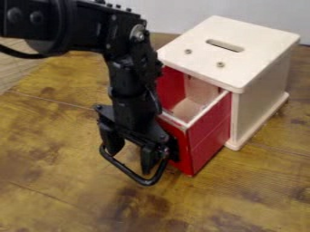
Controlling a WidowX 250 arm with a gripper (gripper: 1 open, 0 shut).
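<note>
My black gripper [130, 149] hangs low at the centre-left, just left of the open red drawer [208, 138] of a cream wooden cabinet [248, 50]. A black loop juts down below its fingers. I cannot tell whether the fingers are open or shut, or whether anything is between them. The drawer's pale interior shows behind the arm and looks empty where visible.
The wooden table [61, 181] is clear to the left and in front. The cabinet stands at the upper right, with a pale wall behind it.
</note>
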